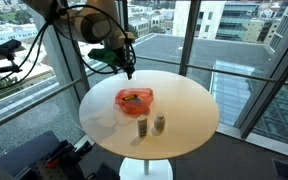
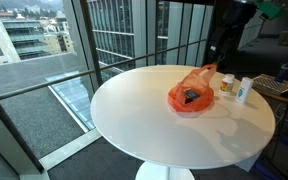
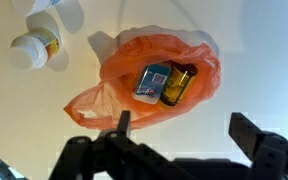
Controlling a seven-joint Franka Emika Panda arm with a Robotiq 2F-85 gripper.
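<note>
An orange plastic bag (image 3: 104,98) lies spread on the white round table, its mouth open to the wrist camera. Inside it rest a dark box with a pale blue label (image 3: 152,82) and, close beside that, a small amber-brown item (image 3: 179,84). High above the table hangs my gripper, its fingers wide apart at the lower part of the wrist view and nothing between them. In exterior view 1 the gripper (image 1: 127,68) is over the table's back left part, above and apart from the bag (image 1: 134,100).
Two bottles stand on the table (image 1: 189,115) near its front edge: a darker one (image 1: 142,126) and a paler one (image 1: 160,122). In the wrist view a white-lidded bottle (image 3: 30,49) shows at upper left. The table's right side is clear; windows surround it.
</note>
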